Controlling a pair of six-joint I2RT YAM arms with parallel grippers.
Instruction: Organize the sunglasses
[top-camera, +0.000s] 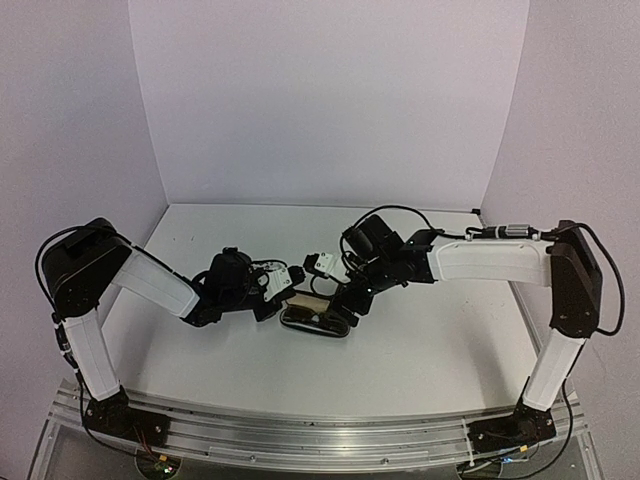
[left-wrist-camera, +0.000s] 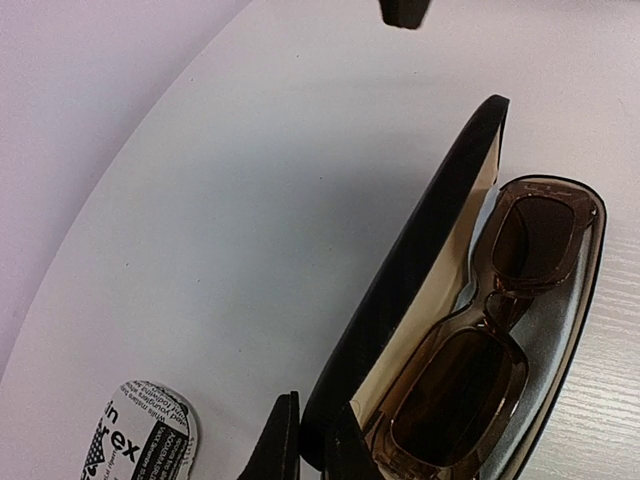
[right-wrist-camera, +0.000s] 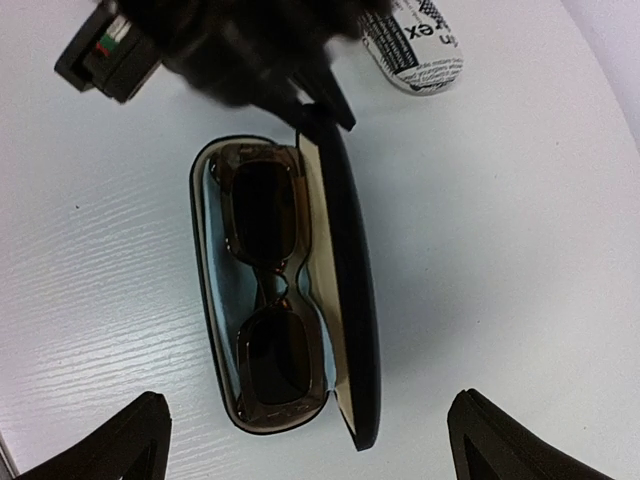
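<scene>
Brown-framed sunglasses with dark lenses (left-wrist-camera: 455, 395) lie folded inside an open hard case with a black shell and pale lining (right-wrist-camera: 228, 385). The case's hinged lid (left-wrist-camera: 425, 240) stands raised along one long side. At one end of that lid, my left gripper is shut on its edge; the right wrist view also shows the left fingers (right-wrist-camera: 335, 98) there. My right gripper is open above the case, its fingers wide apart and touching nothing. From the top, the case (top-camera: 315, 328) sits between both grippers, partly covered by them.
A white rounded object with black print (left-wrist-camera: 140, 430) lies on the table beyond the lid's held end, hidden under the left arm in the top view. The white table (top-camera: 270, 375) is clear in front of the case.
</scene>
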